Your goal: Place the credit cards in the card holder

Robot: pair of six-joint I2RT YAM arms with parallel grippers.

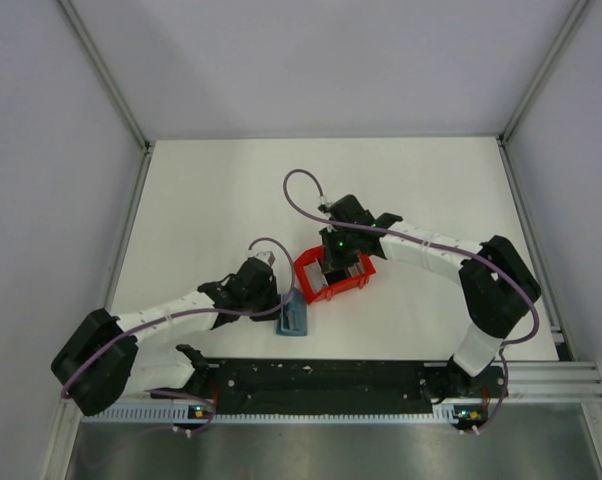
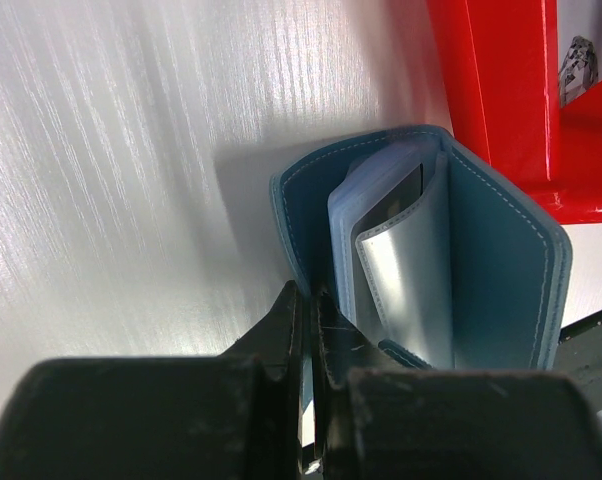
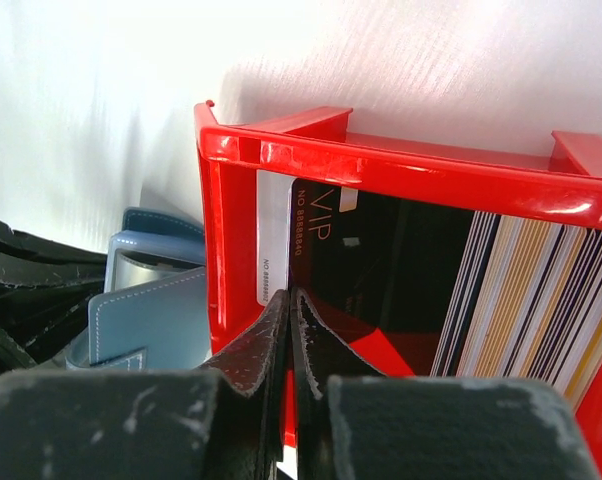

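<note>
In the left wrist view, the blue card holder [image 2: 501, 230] stands spread open, with clear and whitish sleeves [image 2: 411, 260] inside. My left gripper is shut on its near side wall. The credit cards lie in a red open box [image 3: 381, 165]: a black VIP card [image 3: 371, 240], a white card [image 3: 273, 235] beside it and a striped card [image 3: 526, 300]. My right gripper is shut, its tips at the left edge of the black card. Whether that edge is pinched between them, I cannot tell. From above, the right gripper hides part of the box.
The box stands right of the card holder, its wall close by in the left wrist view. Its raised rim [image 3: 451, 180] surrounds the cards. Much of the white table [image 1: 211, 190] is bare, mainly behind and to the sides. Purple cables [image 1: 291, 200] arch over both arms.
</note>
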